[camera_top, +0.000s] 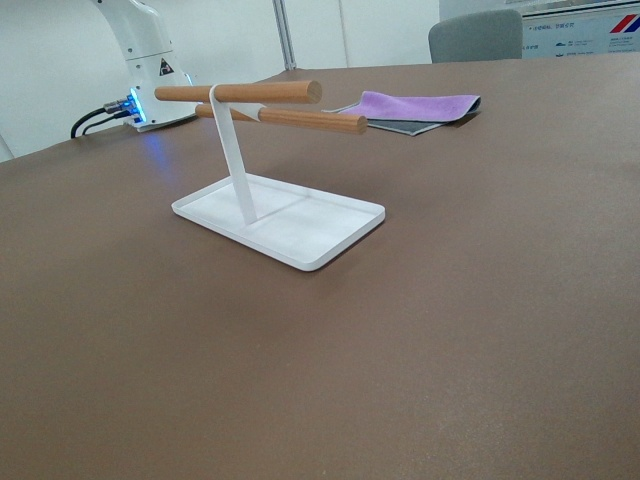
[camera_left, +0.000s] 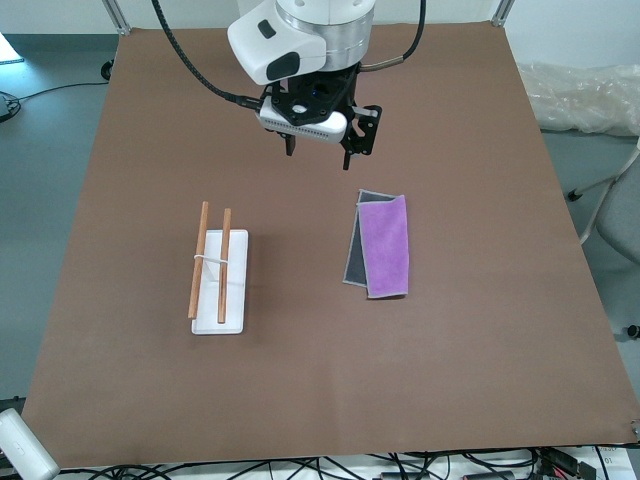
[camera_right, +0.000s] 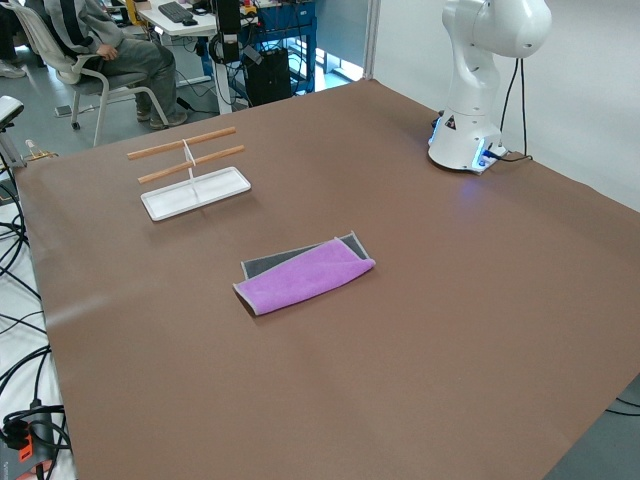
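A white tray stand (camera_left: 231, 316) with two wooden bars (camera_top: 312, 122) sits on the brown table (camera_left: 400, 360), left of centre in the left view. To its right lie a purple cloth (camera_left: 383, 250) and a grey cloth (camera_left: 355, 260), the purple partly over the grey. The same cloths show behind the stand in the top view and at the centre of the right view. My gripper (camera_left: 318, 150) hangs at the back of the table in the left view, above and apart from both stand and cloths; whether it is open or shut I cannot tell.
Most of the tabletop is bare. Cables (camera_right: 30, 360) run along one edge outside it. A grey chair (camera_top: 475, 40) stands beyond the far edge in the top view, and a seated person (camera_right: 145, 70) is in the background of the right view.
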